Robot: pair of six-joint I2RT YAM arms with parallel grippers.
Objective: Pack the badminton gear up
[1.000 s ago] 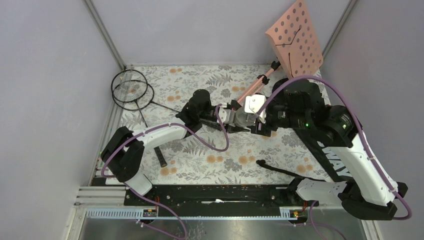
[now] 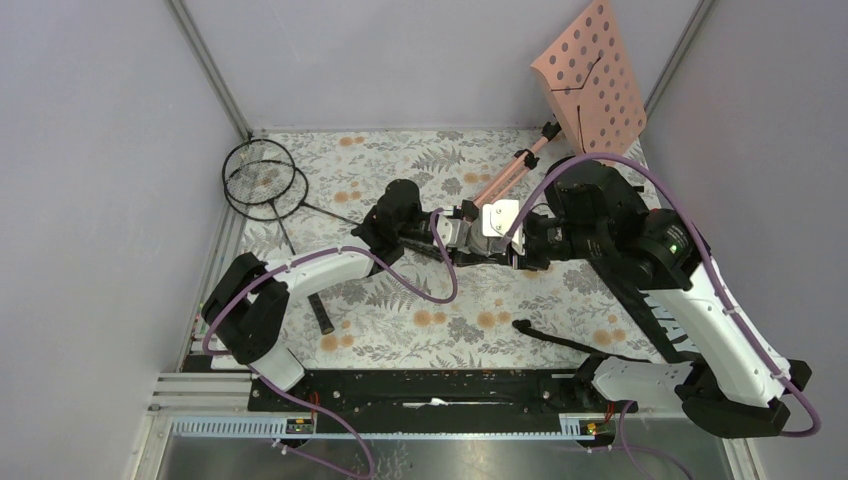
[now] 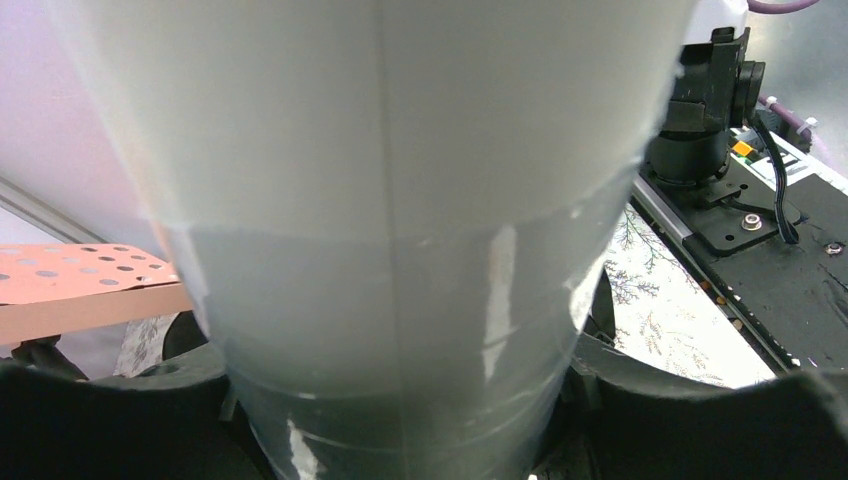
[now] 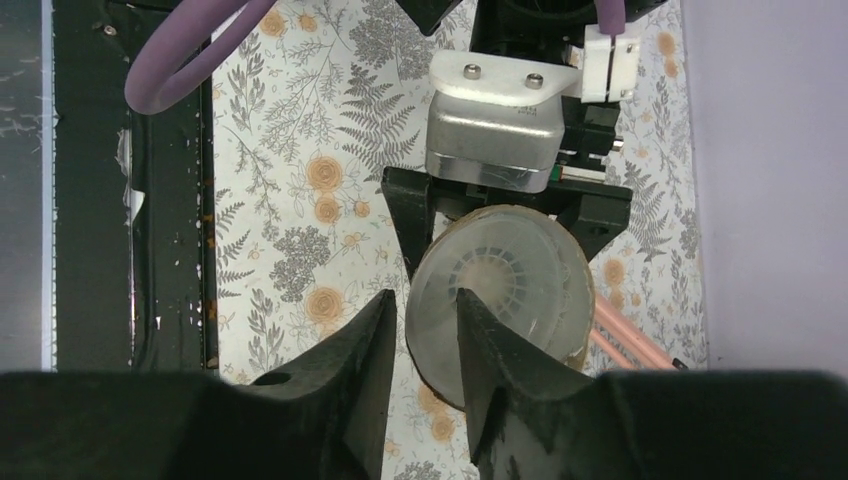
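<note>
A translucent tube (image 3: pixel 390 250) stands between the fingers of my left gripper, which is shut on it and fills most of the left wrist view. From above, the grey tube (image 2: pixel 482 238) shows between the two arms. Its round end (image 4: pixel 500 300) faces the right wrist camera, with a radial pattern behind a cloudy surface. My right gripper is partly open before this end, its fingertips apart and overlapping the rim in view; contact cannot be judged. Two rackets (image 2: pixel 262 182) lie crossed at the left of the mat.
A pink perforated case lid (image 2: pixel 592 80) stands raised at the back right. Beside it the black bag (image 2: pixel 630 295) is mostly covered by my right arm. A black strap (image 2: pixel 570 341) lies at the front right. Patterned mat (image 2: pixel 430 345) is clear at front centre.
The right gripper has shifted slightly at the tube's end, toward the front and a little left. The left arm, tube and rackets have stayed where they were.
</note>
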